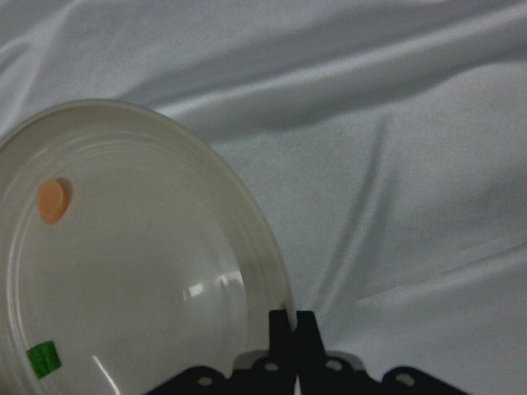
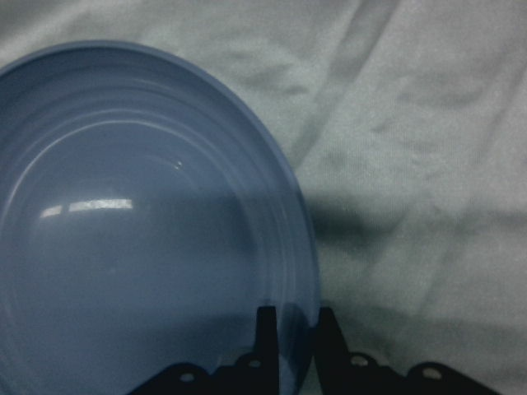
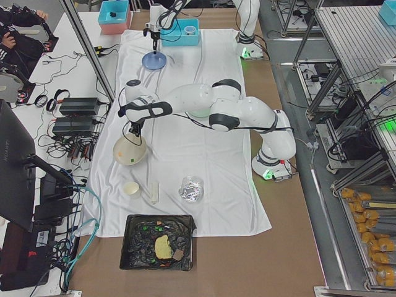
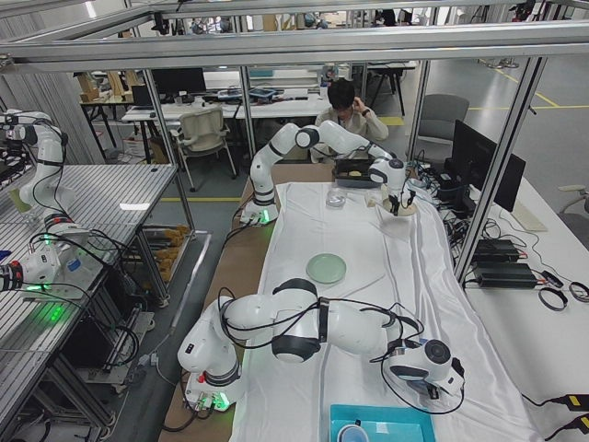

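Observation:
A cream plate (image 3: 124,154) lies on the white cloth, with a small orange piece (image 1: 53,200) and a green piece (image 1: 43,359) on it. My left gripper is shut on the plate's right rim in the left wrist view. A blue plate (image 2: 140,247) lies at the far end of the cloth. My right gripper is at its right rim, one finger over the plate's inside and the other at the outer edge.
A green plate (image 4: 326,268) is mid-cloth. A foil dish (image 3: 191,189), cream cup (image 3: 131,189) and white strip (image 3: 154,192) lie near the cream plate. A black tray (image 3: 139,242) with food stands at one end, a turquoise bin (image 3: 179,38) at the other.

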